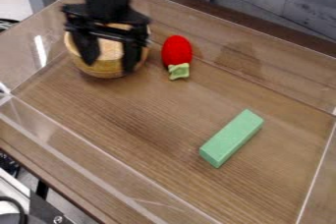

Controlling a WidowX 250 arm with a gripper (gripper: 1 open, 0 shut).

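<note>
My black gripper (102, 43) is over the wooden bowl (105, 67) at the upper left, low over it and hiding part of it. It is blurred, so I cannot tell whether it is open or shut or whether anything is between its fingers.
A red object (176, 51) with a pale green part (179, 71) lies just right of the bowl. A green bar (231, 137) lies at the lower right. The wooden table (132, 149) is clear in the middle and front.
</note>
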